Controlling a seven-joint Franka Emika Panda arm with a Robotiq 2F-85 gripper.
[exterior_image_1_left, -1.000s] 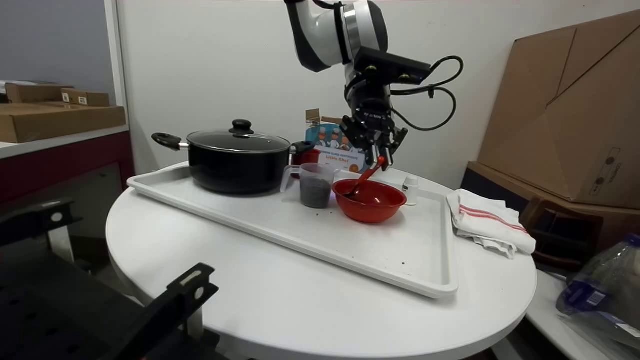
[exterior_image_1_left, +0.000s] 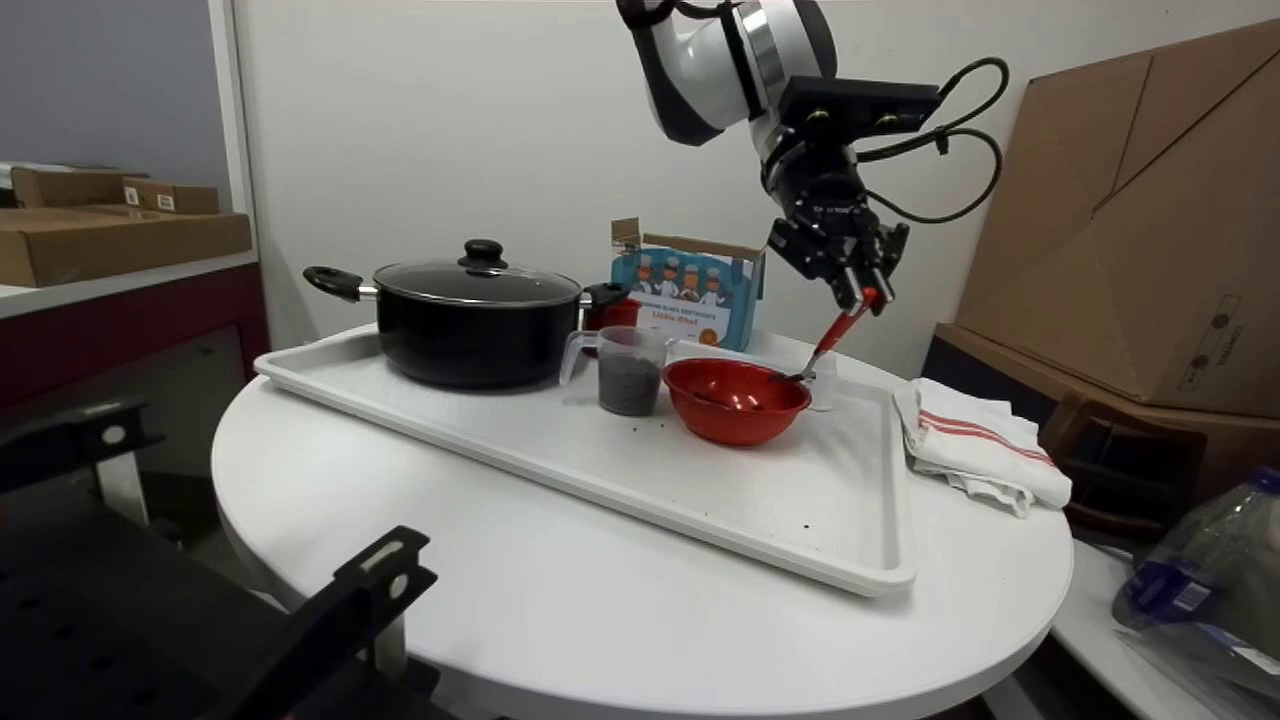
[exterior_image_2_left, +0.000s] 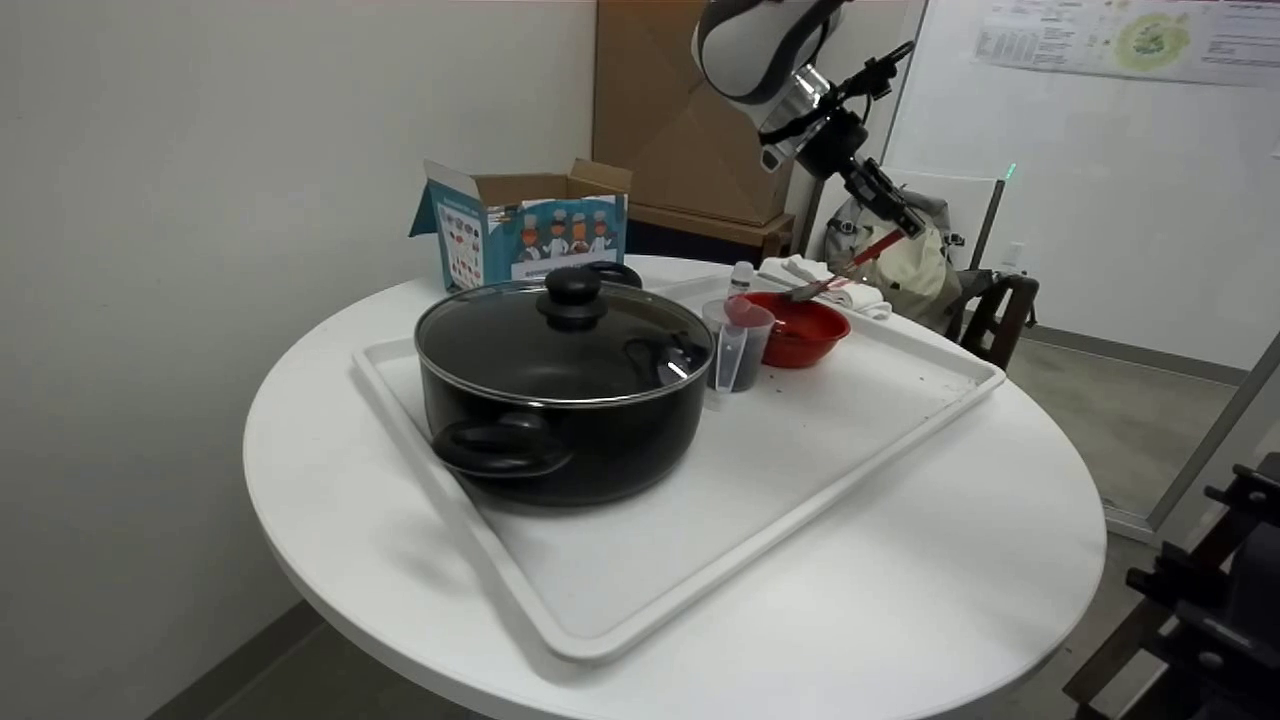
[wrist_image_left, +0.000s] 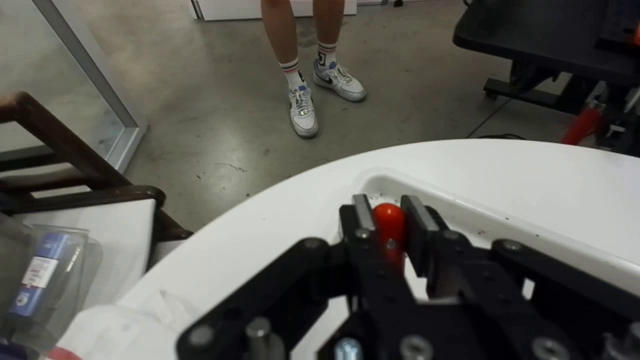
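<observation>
Shut on the red handle of a spoon (exterior_image_1_left: 843, 328), my gripper (exterior_image_1_left: 872, 300) hangs above the right rear of the white tray (exterior_image_1_left: 672, 516). The wrist view shows the rounded red handle end (wrist_image_left: 389, 221) squeezed between both fingers. Tilted down to the left, the spoon has its metal end (exterior_image_1_left: 801, 373) by the right rear rim of a red bowl (exterior_image_1_left: 734, 422); whether it touches the rim I cannot tell. Some dark stuff shows inside the bowl. Left of the bowl stands a clear measuring cup (exterior_image_1_left: 630, 374) with dark contents.
A lidded black pot (exterior_image_1_left: 480, 330) fills the tray's left end. Behind are a blue box (exterior_image_1_left: 686, 294) and a small white bottle (exterior_image_2_left: 740, 278). A folded white towel (exterior_image_1_left: 978, 438) lies right of the tray. The tray's front right is clear apart from dark specks.
My gripper has moved right and slightly up with the spoon. The spoon's metal end has gone from inside the bowl to its right rear rim. Bowl, cup and pot have stayed put.
</observation>
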